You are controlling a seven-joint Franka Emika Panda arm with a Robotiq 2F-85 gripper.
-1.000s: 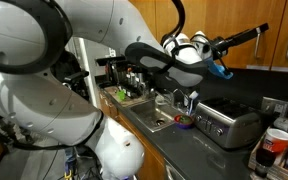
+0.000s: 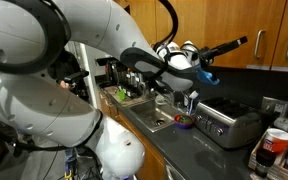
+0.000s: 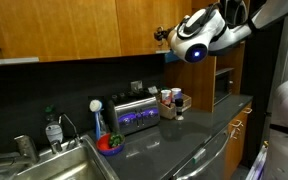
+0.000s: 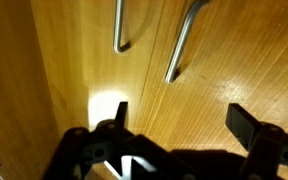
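Observation:
Two metal bar handles show on the wooden cabinet doors in the wrist view: a left handle (image 4: pixel 119 25) and a slanted right handle (image 4: pixel 185 42), both toward the top. My gripper is open, its fingers spread wide at the bottom of that view, with nothing between them. The handles lie ahead of the fingertips, apart from them. In exterior view 1, the dark gripper (image 2: pixel 242 43) is raised in front of the upper cabinet (image 2: pixel 220 20), left of a door handle (image 2: pixel 260 43). Both doors there look closed.
Below on the counter (image 3: pixel 169 152) stand a silver toaster (image 3: pixel 134 113), a box of cups (image 2: pixel 273 150) and a colourful bowl (image 3: pixel 110 144). The sink (image 3: pixel 69 165) lies to the left in exterior view 2. Open counter stretches in front of the toaster.
In exterior view 1 the gripper has shifted a little left and down, so its tip sits farther from the door handle. The counter items have stayed put.

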